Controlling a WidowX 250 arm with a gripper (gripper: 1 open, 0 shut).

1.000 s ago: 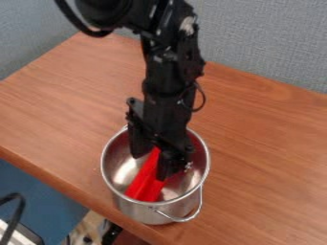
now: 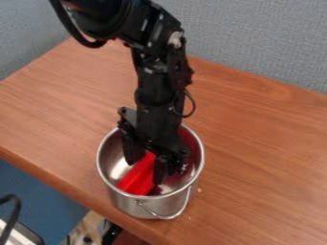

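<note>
A metal pot (image 2: 173,203) with a wire handle stands at the front edge of the wooden table. Inside it lies a red object (image 2: 138,177), long and partly hidden. My black gripper (image 2: 153,158) reaches down from above into the pot, over the red object. Whether its fingers are open or closed on that object is unclear, as the dark parts overlap.
The wooden tabletop (image 2: 262,144) is clear to the right and behind. A grey textured wall (image 2: 255,43) stands at the back. The table edge runs along the lower left, with blue floor (image 2: 38,191) and cables beyond.
The arm has shifted slightly left, and the pot with it a little. The red object has turned slightly between the gripper's parts.
</note>
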